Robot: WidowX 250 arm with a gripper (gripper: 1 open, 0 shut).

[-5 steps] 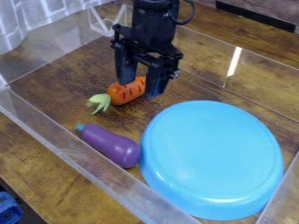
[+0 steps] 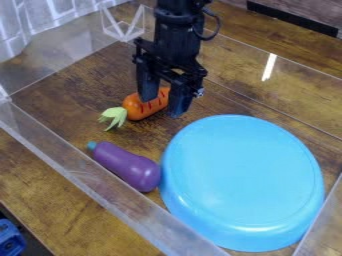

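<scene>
My black gripper [image 2: 164, 92] hangs over the orange carrot [image 2: 144, 103], its two dark fingers apart, one on either side of the carrot's upper part. Whether the fingertips touch it is hard to tell. The carrot lies on the wooden surface with pale green leaves at its lower left. A purple eggplant [image 2: 124, 166] lies below, and a large upturned blue bowl or lid [image 2: 241, 180] fills the lower right.
Clear walls [image 2: 54, 140] bound the wooden floor on the left and around. A small blue object [image 2: 7, 240] sits outside at the bottom left corner. Bare wood lies left of the carrot and at the upper right.
The gripper has shifted slightly down and its fingers appear a little closer around the carrot. The carrot, eggplant and blue object have not visibly moved.
</scene>
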